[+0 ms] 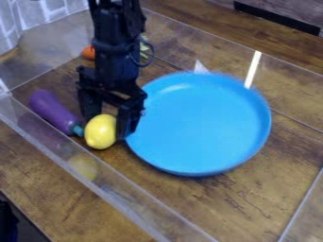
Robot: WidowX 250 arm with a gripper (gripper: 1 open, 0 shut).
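Note:
My black gripper (pixel 108 112) hangs from the top of the view, open, its fingers low around and just above a yellow egg-shaped object (pixel 101 134) at the lower left. Beside that, to the left, lies a purple toy eggplant (pixel 51 109). A large blue plate (pixel 202 123) fills the middle right, close against the yellow object. Whether the fingers touch the yellow object is hard to tell.
An orange item (pixel 89 52) and a greenish one behind the arm are partly hidden. A clear wall runs along the left and front. The wooden surface (pixel 271 66) is bare at the back right and front right.

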